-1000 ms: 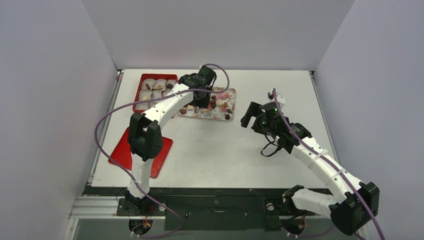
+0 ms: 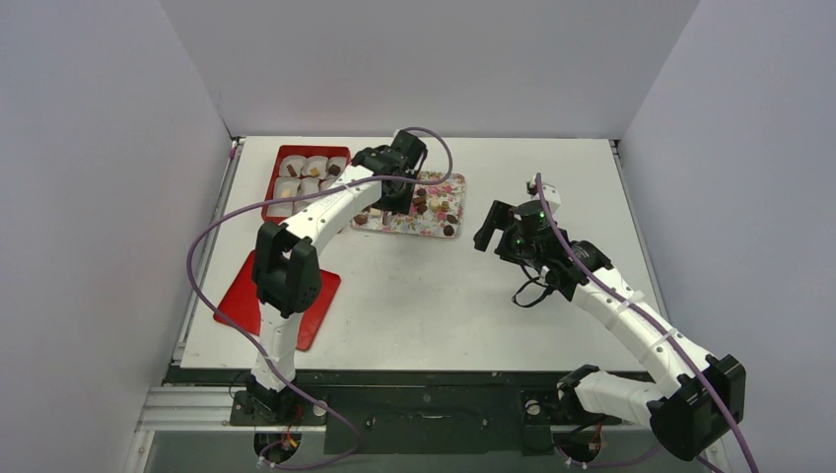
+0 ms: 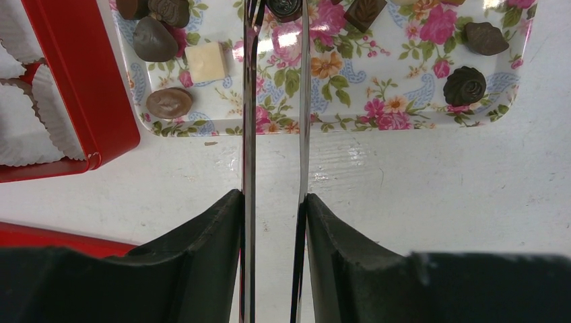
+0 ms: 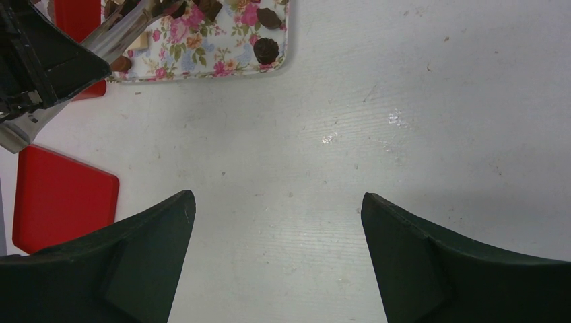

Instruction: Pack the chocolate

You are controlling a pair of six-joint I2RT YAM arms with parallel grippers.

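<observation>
My left gripper (image 2: 387, 217) reaches down over the flowered tray (image 2: 399, 233). In the left wrist view the long metal tongs it holds (image 3: 249, 101) are shut on a dark round chocolate (image 3: 285, 7) at the top edge; their very tips are cut off there. Around it on the tray lie a white square chocolate (image 3: 206, 62), a brown oval one (image 3: 169, 103), a dark swirled one (image 3: 464, 86) and several others. The red box (image 2: 349, 158) with white paper cups, some holding chocolates, stands left of the tray. My right gripper is open and empty above bare table.
A red lid (image 2: 320, 310) lies at the front left, partly under the left arm. Purple cables run along both arms. The table's middle (image 2: 434, 296) and right side are clear.
</observation>
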